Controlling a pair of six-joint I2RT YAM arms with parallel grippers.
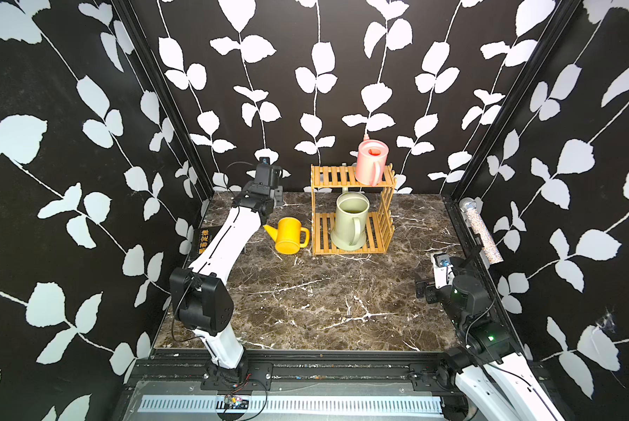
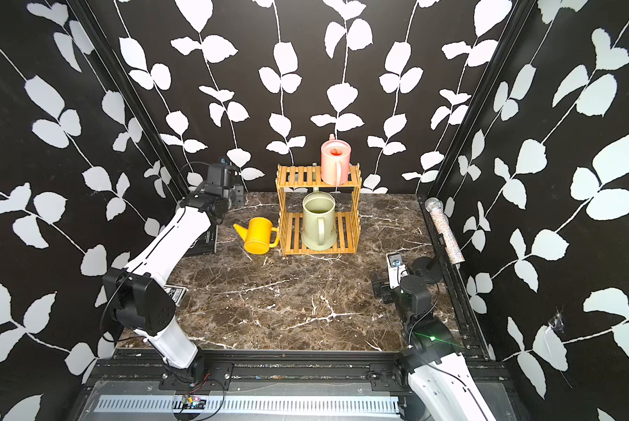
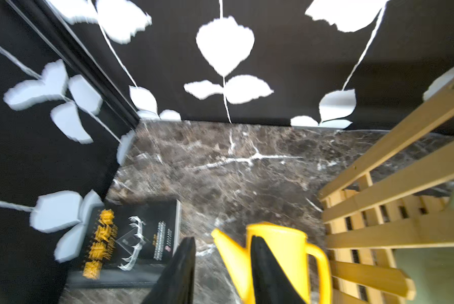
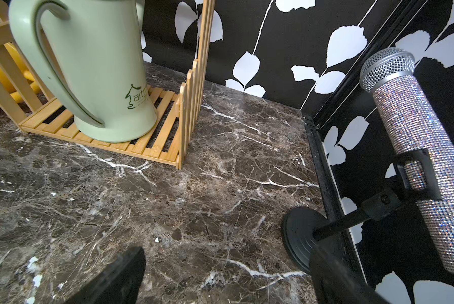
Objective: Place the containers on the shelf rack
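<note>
A yellow watering can (image 1: pixel 287 237) is lying on its side just left of the wooden shelf (image 1: pixel 325 177), its base towards the front and its spout pointing left. My left gripper is above and behind it, fingers apart with nothing held between them; in the left wrist view one finger (image 3: pixel 270 273) overlaps the can in the picture. A pink watering can (image 1: pixel 372 162) occupies the right of the upper tier, and a large green one (image 1: pixel 349 223) stands on the lower tier. My right gripper is open and empty, low at the table's right side.
A black book (image 3: pixel 130 243) with yellow lettering lies at the left wall. At the right wall, a glittery microphone (image 4: pixel 424 152) leans on a black stand (image 4: pixel 305 238). The upper tier's left half is bare, as is the front middle of the table.
</note>
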